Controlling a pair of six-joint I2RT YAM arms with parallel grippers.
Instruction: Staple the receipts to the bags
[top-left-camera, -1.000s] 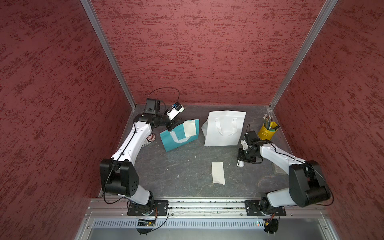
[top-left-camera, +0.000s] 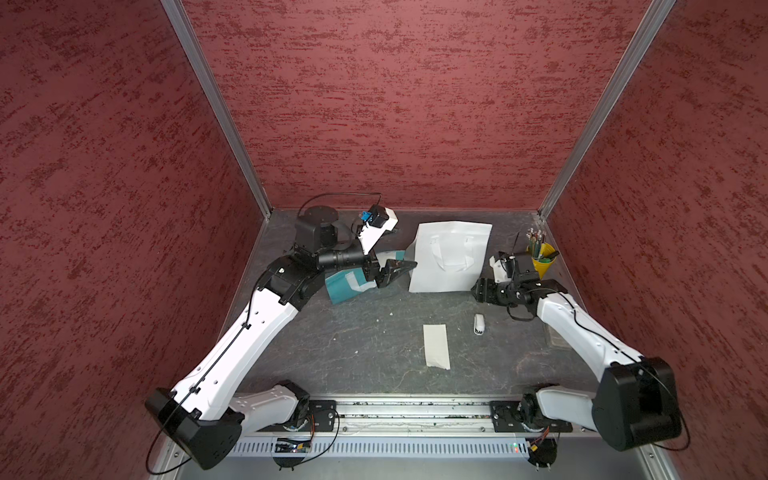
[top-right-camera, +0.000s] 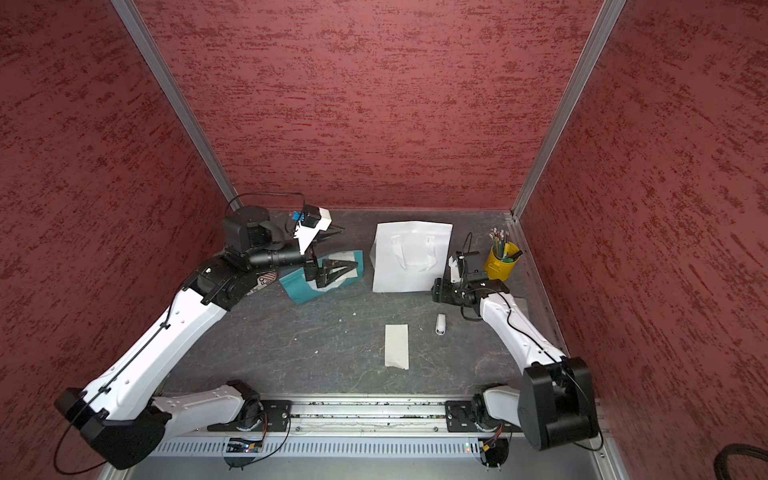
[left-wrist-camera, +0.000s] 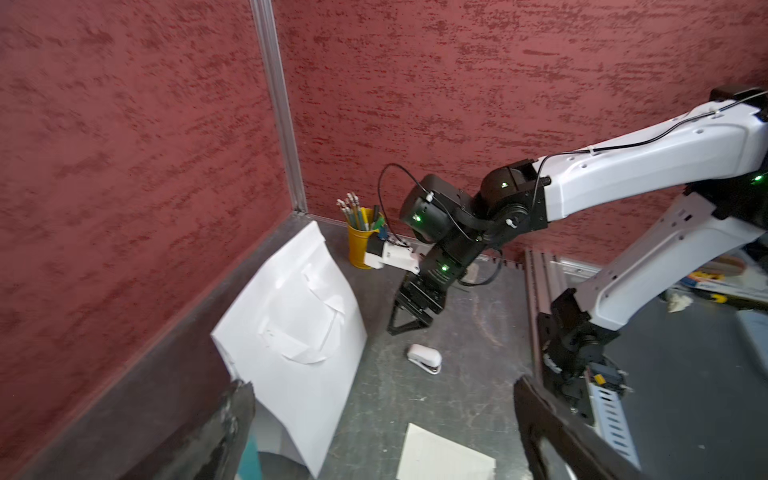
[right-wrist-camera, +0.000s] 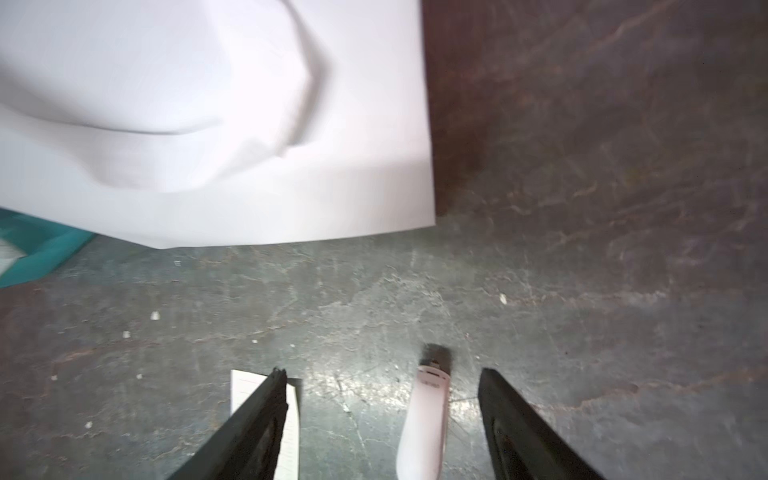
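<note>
A white paper bag (top-left-camera: 432, 272) stands at the back middle, its handle facing front. Left of it a teal bag (top-left-camera: 344, 286) leans with a pale receipt (top-right-camera: 345, 257) on its front; how that is fastened cannot be told. Above the teal bag my left gripper is open and empty. A pale piece of paper lies flat on the table. The small white stapler (top-left-camera: 479, 324) rests to its right. My right gripper hovers open behind the stapler, by the white bag's lower right corner, nothing between its fingers.
A yellow cup (top-right-camera: 501, 262) with pens and brushes stands at the back right. Behind the left arm, a patterned object (top-right-camera: 264, 281) lies partly hidden. The front left of the table is free.
My left gripper has moved right and forward, over the teal bag. My right gripper has come away from the stapler, which stays on the table. The teal bag's top edge has tipped forward.
</note>
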